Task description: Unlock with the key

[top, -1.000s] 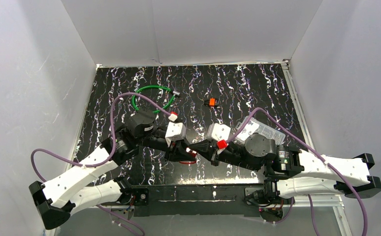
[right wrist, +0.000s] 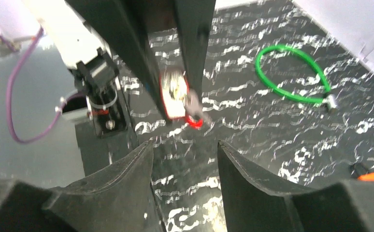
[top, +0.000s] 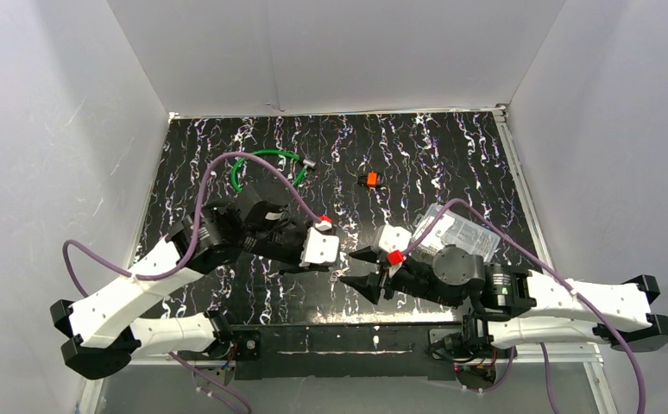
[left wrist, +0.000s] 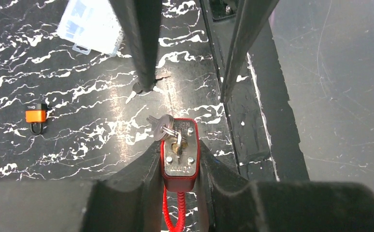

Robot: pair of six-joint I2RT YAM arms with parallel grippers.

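Note:
A red lock with a metal keyhole face (left wrist: 187,166) is clamped between the fingers of my left gripper. One key (left wrist: 179,145) stands upright at its keyhole, while a second key (left wrist: 163,126) hangs from the same ring and lies over the lock's upper left edge. From the lock's lower end runs a red cable (left wrist: 181,210). My right gripper (top: 361,269) faces the lock from the right, its fingers apart and empty. In the right wrist view the lock (right wrist: 175,104) and blurred keys (right wrist: 194,106) show beyond the open right fingers (right wrist: 139,166).
Farther back on the black marbled table lie a green cable lock (top: 266,153) and a small orange padlock (top: 372,179). A clear plastic box (top: 464,231) sits behind the right arm. The table's back right area is otherwise clear.
The left gripper has turned and shifted slightly right.

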